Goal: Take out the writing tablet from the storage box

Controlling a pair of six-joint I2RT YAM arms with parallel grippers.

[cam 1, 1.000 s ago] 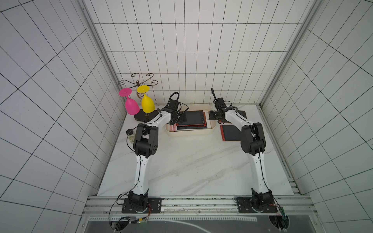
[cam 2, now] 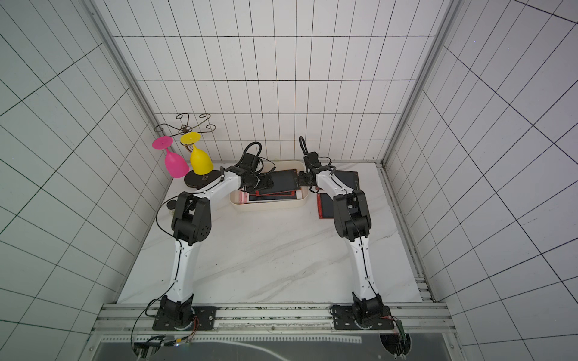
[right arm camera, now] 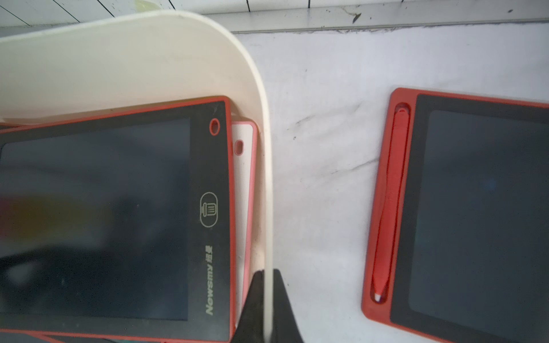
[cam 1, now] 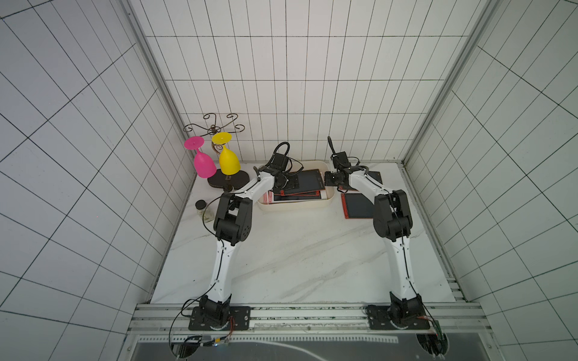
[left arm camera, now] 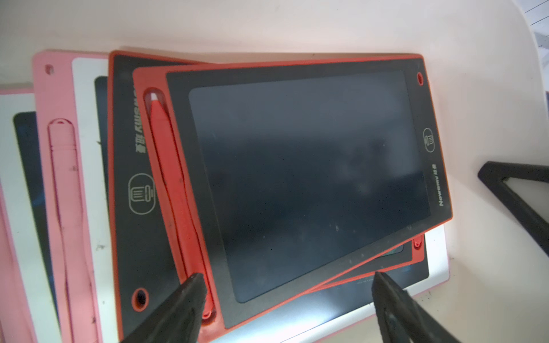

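The cream storage box (right arm camera: 143,63) holds stacked writing tablets, topped by a black tablet with red edges (left arm camera: 308,177); pink-and-white tablets (left arm camera: 85,217) lie beneath. My left gripper stands open over the stack, its fingertips at the near part of the top tablet, nothing held. My right gripper is shut on the box's right rim, the thin wall running between its fingers.
Black-and-red tablets (right arm camera: 474,211) lie on the table right of the box. A wire stand with pink (cam 1: 204,162) and yellow (cam 1: 229,160) glasses and a jar (cam 1: 203,210) stand left. The front table is clear.
My left gripper has moved right over the box, and the top tablet appears slightly shifted. The right arm stays in place at the rim.
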